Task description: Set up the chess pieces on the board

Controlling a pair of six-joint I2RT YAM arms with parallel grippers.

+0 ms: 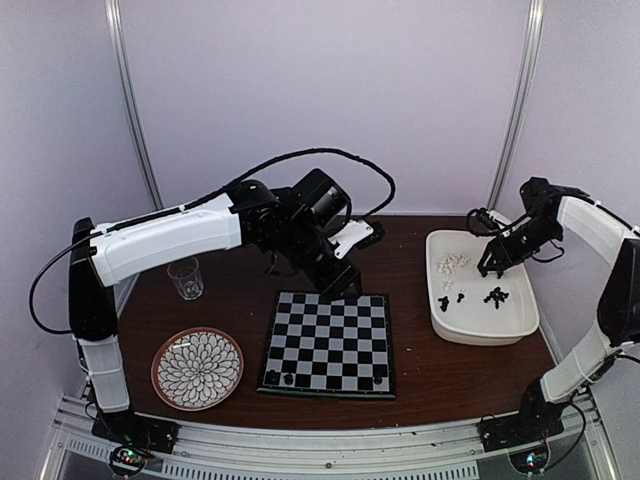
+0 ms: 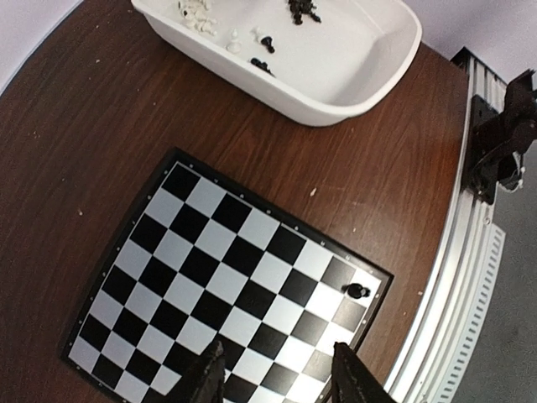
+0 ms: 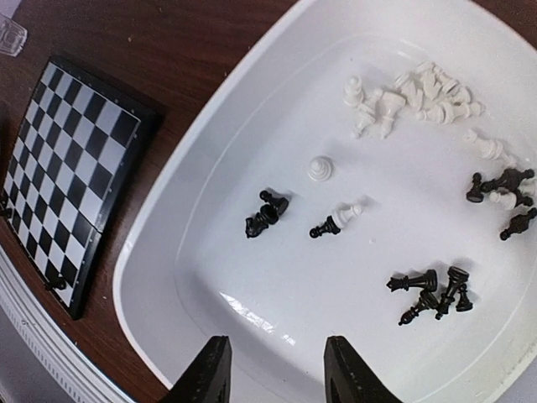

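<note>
The chessboard (image 1: 330, 340) lies in the middle of the table. Black pieces stand near its front corners: two at the left (image 1: 289, 379), being the inner, and a black piece (image 1: 378, 379) at the right, also visible as a black piece (image 2: 357, 291) in the left wrist view. Over the board's far edge hangs my left gripper, open and empty. My right gripper is above the white tub, its fingers apart with nothing between. In the tub lie white pieces (image 3: 432, 92), a black cluster (image 3: 432, 294), and a black piece (image 3: 267, 214) near the wall.
The white tub (image 1: 480, 335) has raised walls and stands right of the board. A patterned plate (image 1: 197, 369) and a clear glass (image 1: 186, 278) occupy the left side. Bare table (image 1: 410, 365) separates board and tub.
</note>
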